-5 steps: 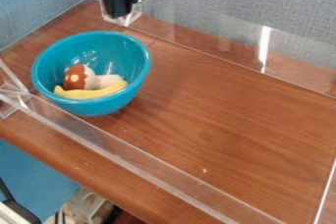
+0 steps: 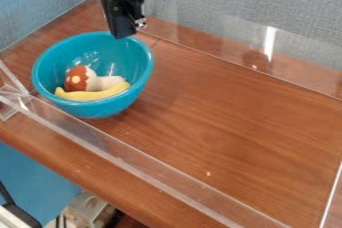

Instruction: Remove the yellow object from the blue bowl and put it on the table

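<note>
The blue bowl (image 2: pixel 139 76) stands on the left part of the wooden table. Along the bowl's near side lies a curved yellow object (image 2: pixel 91 94), banana-like, resting low inside. My black gripper (image 2: pixel 130 30) hangs from the top edge of the view, over the bowl's far right rim and above the yellow object, apart from it. Its fingers are small and dark here, and whether they are parted cannot be made out.
Also in the bowl, against the yellow object, is a red and white round item (image 2: pixel 80 77) with a pale part on its right. A clear barrier (image 2: pixel 160 177) runs along the table's near edge. The table's middle and right are bare.
From the back of the table, my gripper has come down and toward the camera, to the bowl's far rim. The bowl and what lies in it have stayed put.
</note>
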